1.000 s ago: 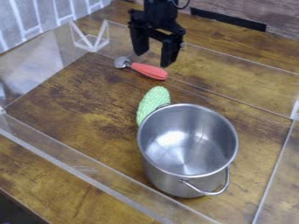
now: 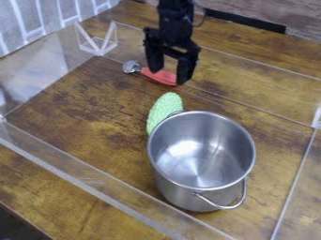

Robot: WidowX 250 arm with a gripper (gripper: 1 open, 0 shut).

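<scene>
My black gripper [image 2: 171,66] is open, reaching down from the top centre over a red-handled tool [image 2: 162,78] with a round metal head [image 2: 131,67], which looks like a pizza cutter. The fingers straddle or hover just over the red handle and partly hide it; whether they touch it I cannot tell. Below it lies a pale green textured oblong object [image 2: 164,109], and a large steel pot [image 2: 201,159] with handles stands at the lower right.
A wooden table [image 2: 75,141] fills the view, bordered by clear plastic walls at the left and right. Bare wood lies left of the green object and at the upper right.
The gripper has come down lower over the red handle, now covering part of it. The tool, green object and pot look unmoved.
</scene>
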